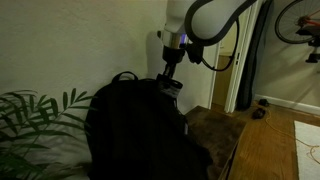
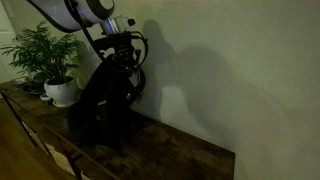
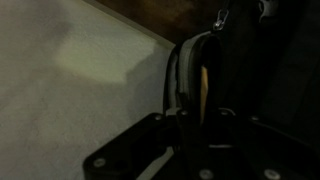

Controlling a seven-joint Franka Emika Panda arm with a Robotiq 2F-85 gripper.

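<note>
A black backpack [image 1: 135, 125] stands upright against the wall on a dark wooden bench. At its upper right, my gripper [image 1: 167, 76] points downward, close to the top of the bag. It is shut on a dark object [image 1: 170, 87] with a paler edge, just below the fingers. In the wrist view this dark, pouch-like thing [image 3: 187, 75] has grey edges and a brown strip along its inside. A zipper pull [image 3: 221, 19] shows on the black fabric beyond. Deep shadow hides the fingertips and how the object meets the bag.
A potted plant [image 2: 60, 85] stands on the bench beside the bag. The pale wall [image 1: 85, 40] is close behind. Bare bench top [image 2: 185, 155] lies on the bag's other side. A bicycle wheel [image 1: 297, 20] hangs in the far background.
</note>
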